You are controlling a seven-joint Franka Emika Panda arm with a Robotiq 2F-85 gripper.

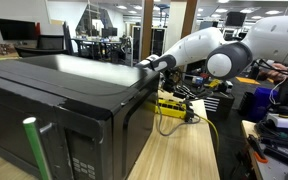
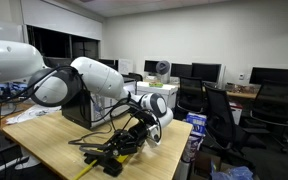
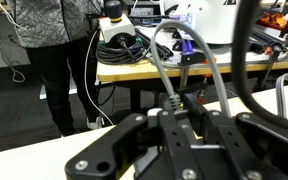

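In the wrist view my black gripper fills the lower middle, its fingers drawn together. A grey cable (image 3: 162, 62) rises from between them and bends over to the right. The cable's end is hidden down in the fingers. In exterior view 2 the gripper (image 2: 119, 152) is low over the wooden table, with dark cables looping around it. From exterior view 1 the gripper shows only as a dark shape behind the large black box-like appliance (image 1: 59, 95), near yellow parts (image 1: 174, 107); its fingers are not clear there.
The black appliance takes up the left of exterior view 1. Bare wooden tabletop (image 1: 189, 155) lies to its right. A green post (image 1: 36, 145) stands close to that camera. Office chairs (image 2: 224, 115) are beyond the table, and a person's legs (image 3: 64, 80) show past its edge.
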